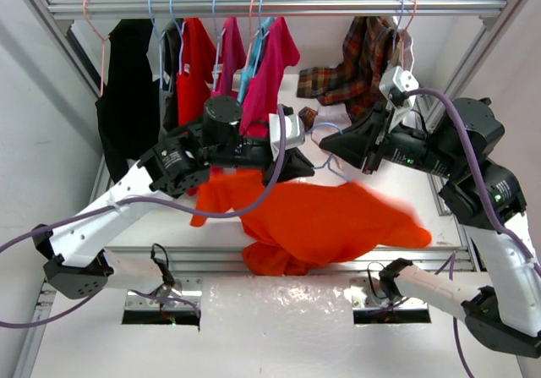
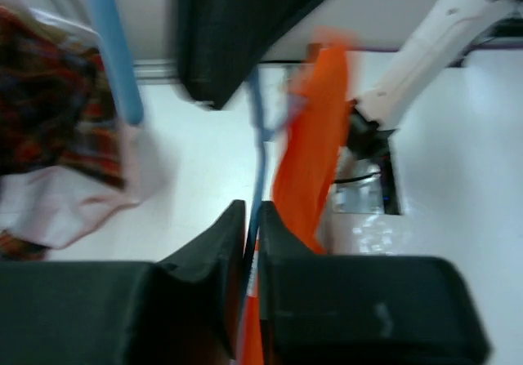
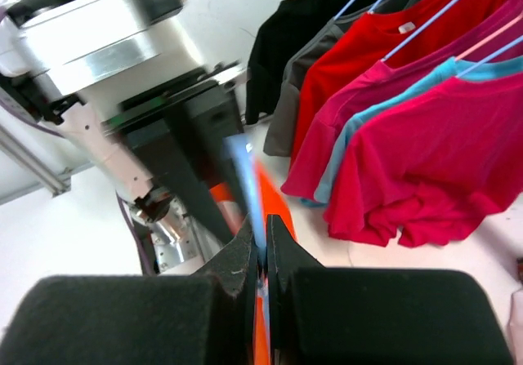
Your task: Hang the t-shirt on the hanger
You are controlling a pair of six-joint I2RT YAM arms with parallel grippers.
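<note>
An orange t-shirt (image 1: 313, 217) hangs spread beneath a blue hanger (image 1: 325, 126), low in the top view and blurred at its right end. My left gripper (image 1: 306, 165) and my right gripper (image 1: 328, 141) are close together at the hanger's middle. In the left wrist view the blue hanger (image 2: 260, 161) runs into the shut fingers of my left gripper. In the right wrist view it runs into the shut fingers of my right gripper. How far the shirt is on the hanger is partly hidden.
Shirts on hangers hang from the metal rail (image 1: 313, 8): black, red, pink and cyan at left, a plaid one (image 1: 363, 65) at right. The white shelf (image 1: 287, 99) is partly clear between them.
</note>
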